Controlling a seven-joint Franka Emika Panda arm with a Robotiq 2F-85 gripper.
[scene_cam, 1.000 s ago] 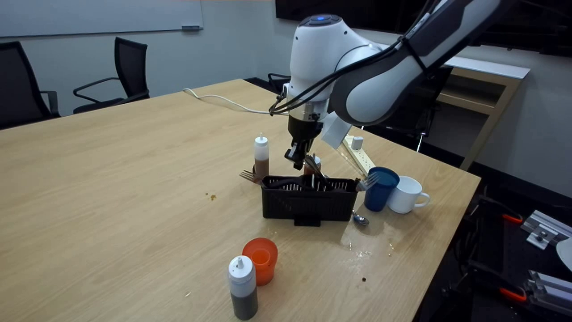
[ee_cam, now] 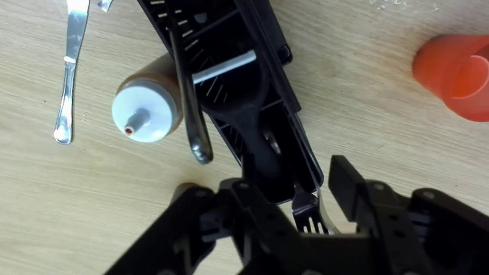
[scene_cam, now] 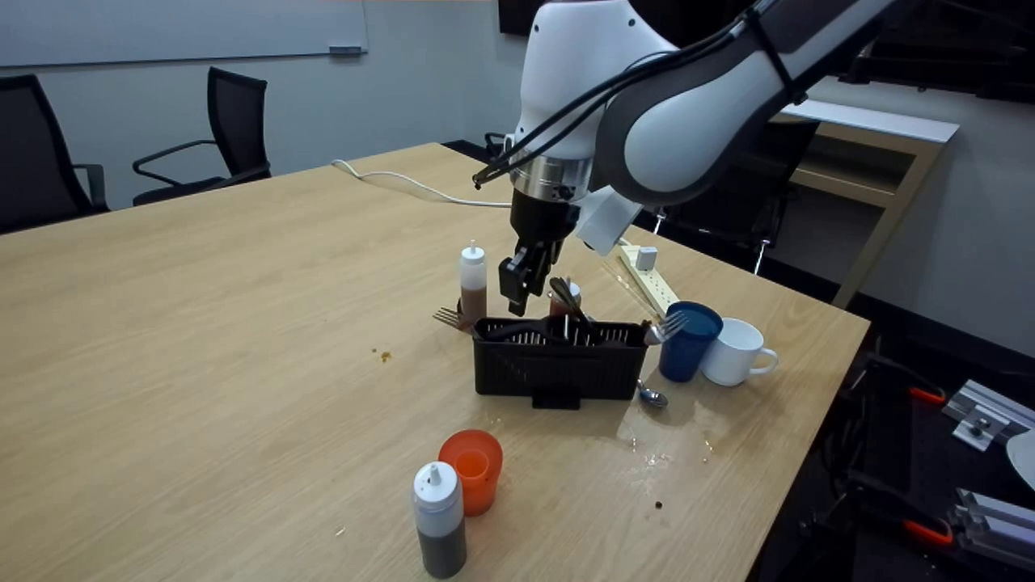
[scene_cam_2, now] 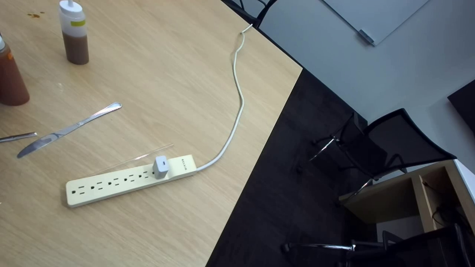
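My gripper is open above the left end of a black slotted cutlery caddy, with nothing held. In the wrist view its two fingers straddle that end of the caddy from above. A fork pokes out over the end wall, below the gap between the fingers. Inside the caddy lies a black utensil with a broad head. A dark metal handle rises out of it at a slant. Another fork overhangs the caddy's right end.
Sauce bottles stand behind the caddy. A blue cup and white mug are at its right. In front are an orange cup and a dark-sauce bottle. A knife lies near the power strip. The table's left is clear.
In exterior view 1 the gripper has moved left and slightly higher, toward the caddy's left end. The caddy and the things around it have stayed put.
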